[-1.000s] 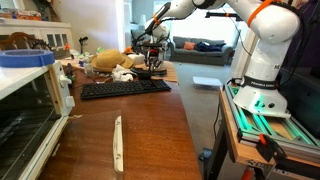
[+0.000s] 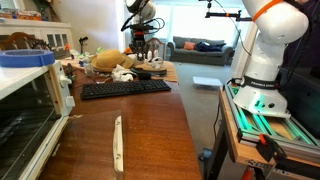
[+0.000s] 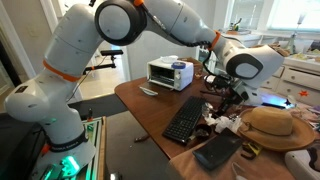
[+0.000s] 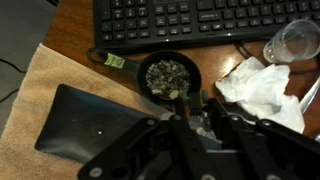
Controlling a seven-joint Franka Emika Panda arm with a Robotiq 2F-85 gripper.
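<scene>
In the wrist view my gripper is at the bottom centre, its fingertips close together over the near rim of a small dark pan (image 4: 168, 74). Something small and greyish is between the fingers, too blurred to name. Granular grey-brown contents fill the pan, and its handle points left toward the keyboard (image 4: 180, 22). From the side, the gripper (image 2: 141, 46) hangs above the cluttered far part of the table. The other exterior view has the gripper (image 3: 226, 106) over the items beside the keyboard.
A black flat pouch-like item (image 4: 88, 122) lies on a brown cloth (image 4: 35, 92). Crumpled white tissue (image 4: 262, 92) and a clear glass (image 4: 291, 42) are to the right. A straw hat (image 3: 268, 125) and a toaster oven (image 3: 168, 75) stand nearby. Bare wooden tabletop (image 2: 155, 130) is free in front.
My gripper has risen from low among the far items and shifted slightly left in exterior view 1. The keyboard and hat look unmoved.
</scene>
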